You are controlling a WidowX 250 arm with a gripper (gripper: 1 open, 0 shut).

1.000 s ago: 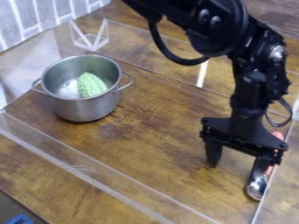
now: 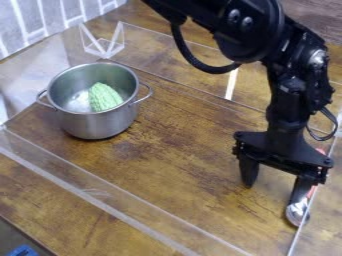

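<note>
My black gripper (image 2: 275, 172) points down at the right side of the wooden table, low over its surface, with its two fingers apart. Just to its right lies a utensil with a metal head (image 2: 297, 212) and a red handle, partly hidden behind the gripper; whether the fingers touch it I cannot tell. A steel pot (image 2: 94, 123) stands at the upper left, holding a pale green striped object (image 2: 107, 96) and something white.
The middle and lower left of the wooden table (image 2: 147, 180) are bare. Clear plastic edges run along the left and bottom. A small blue object (image 2: 19, 250) sits at the bottom left corner.
My gripper has shifted very slightly upward and right over the last second; the utensil beside it has shifted slightly. The pot is unchanged.
</note>
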